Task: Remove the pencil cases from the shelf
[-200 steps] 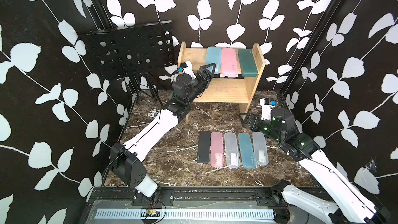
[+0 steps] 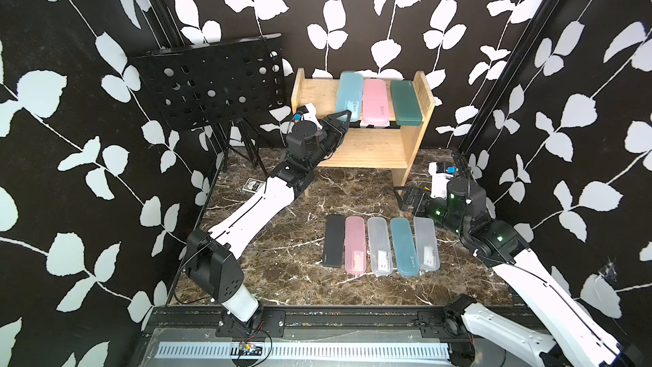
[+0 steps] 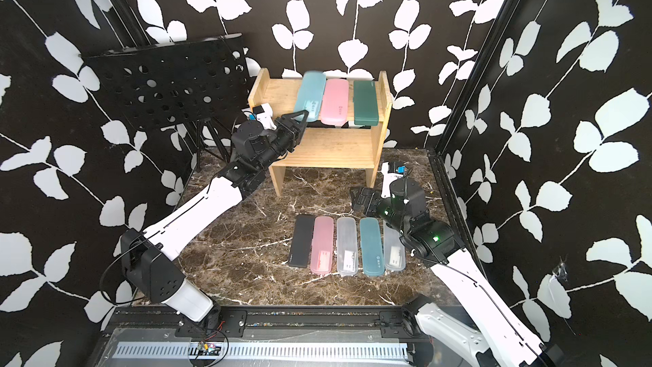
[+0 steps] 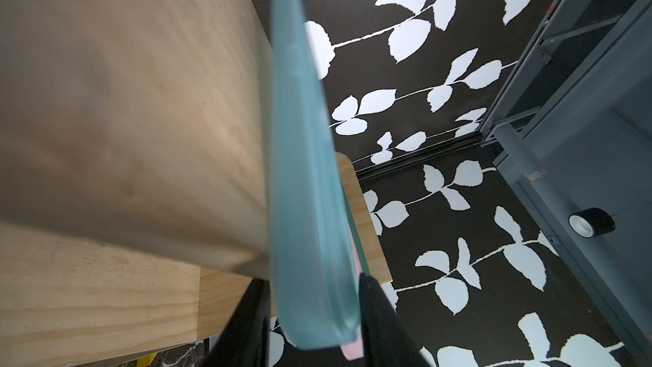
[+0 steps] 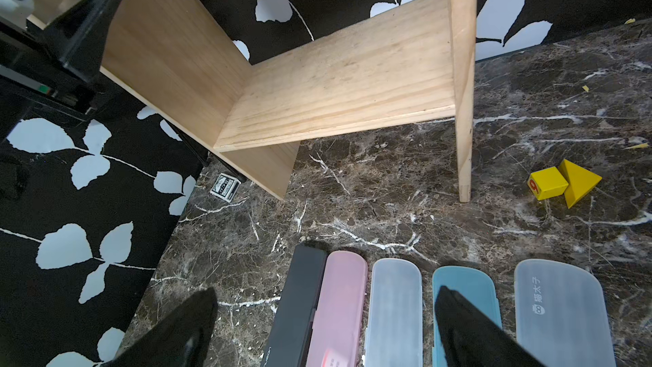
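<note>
A blue pencil case [image 2: 349, 91], a pink case [image 2: 375, 100] and a dark green case [image 2: 406, 103] lie side by side on the upper board of the wooden shelf [image 2: 370, 146]. At the front end of the blue case is my left gripper [image 2: 345, 119]. In the left wrist view, its fingers [image 4: 254, 322] flank the near end of the blue case [image 4: 309, 231], seemingly against both sides; the far end looks tipped up off the board. My right gripper hovers open and empty above the table, in front of the shelf's right side.
On the table lie a black case [image 2: 333, 241], a pink one [image 2: 355, 244], a clear one [image 2: 379, 246], a blue one [image 2: 404, 246] and another clear one [image 2: 426, 243] in a row. Yellow blocks [image 5: 563, 182] sit right of the shelf. The lower board is bare.
The blue case on the shelf has shifted slightly, its back end now higher in the picture and blurred. My left gripper has moved only a little; the right arm is nearly still.
</note>
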